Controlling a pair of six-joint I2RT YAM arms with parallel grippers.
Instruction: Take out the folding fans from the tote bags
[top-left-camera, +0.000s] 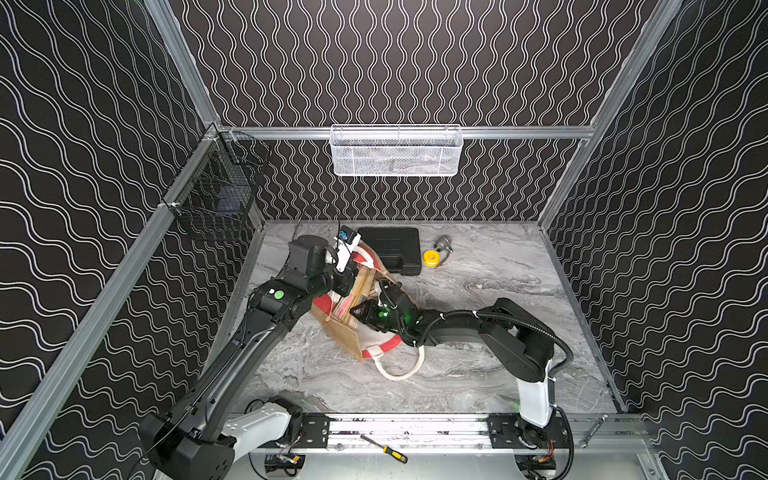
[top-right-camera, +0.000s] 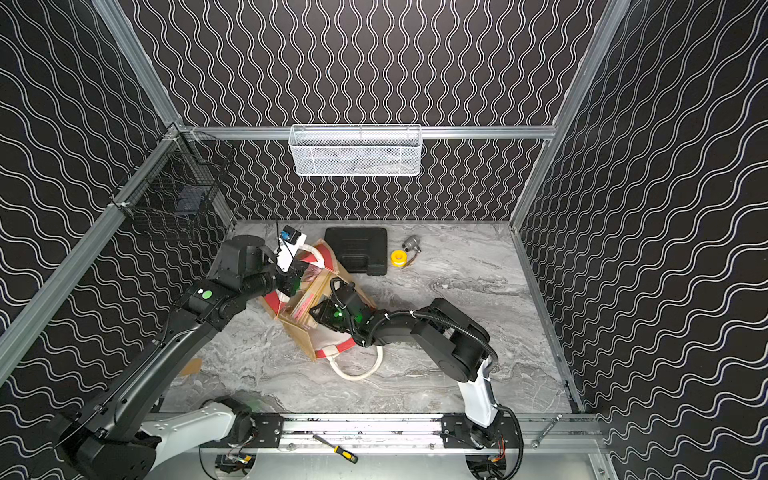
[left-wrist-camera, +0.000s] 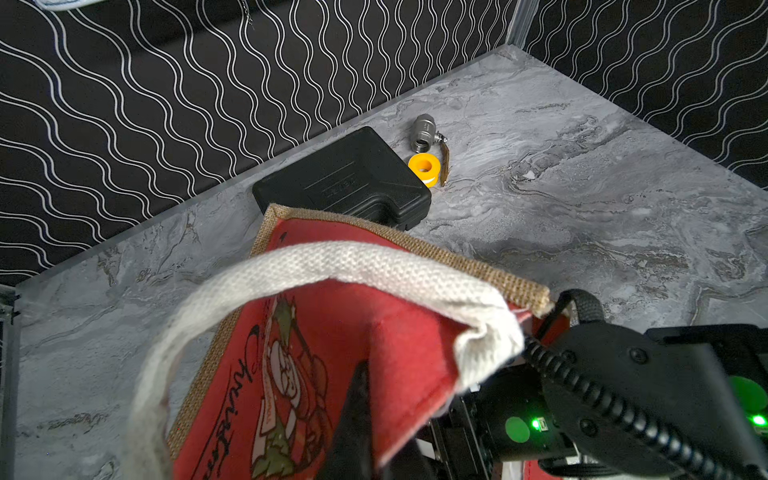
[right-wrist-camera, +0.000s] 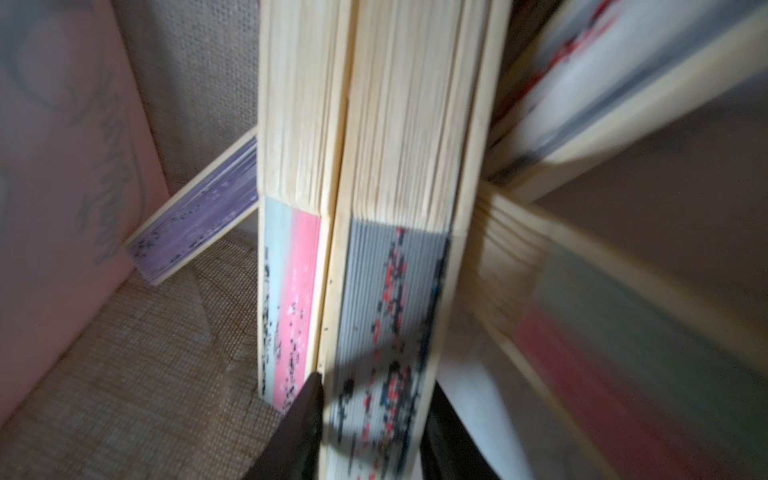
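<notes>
The tote bag (top-left-camera: 340, 334), red with tan burlap edging and white handles, lies open in the middle of the table. In the left wrist view, my left gripper is shut on a fold of the bag's red cloth (left-wrist-camera: 404, 376) near a white handle (left-wrist-camera: 336, 260). My right gripper reaches inside the bag. Its fingers (right-wrist-camera: 296, 432) stand part open on either side of a wooden folding fan with a grey end (right-wrist-camera: 392, 312); a firm grip does not show. Beside it are a pink-and-blue-ended fan (right-wrist-camera: 292, 280), a purple fan (right-wrist-camera: 196, 209) and a green-and-red fan (right-wrist-camera: 600, 352).
Behind the bag lies a black case (top-left-camera: 390, 249), with a yellow tape roll (top-left-camera: 431, 258) and a metal valve (top-left-camera: 443, 242) to its right. A white mesh basket (top-left-camera: 397, 152) hangs at the back. The table's right side is clear.
</notes>
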